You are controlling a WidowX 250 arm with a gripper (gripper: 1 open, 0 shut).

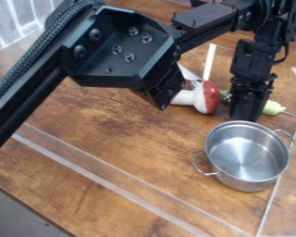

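The black gripper [244,104] points down at the back right, just behind a steel pot [243,157] with two handles. A pale green vegetable-like object [270,107] lies by its fingertips, partly hidden by them, so I cannot tell whether they hold it. A red-and-white object [203,96] lies to the left of the fingers, partly hidden behind the arm.
The wooden table [101,185] is clear at the left and front. The arm spans the upper left of the view. Pale tape strips run along the table's front and right side.
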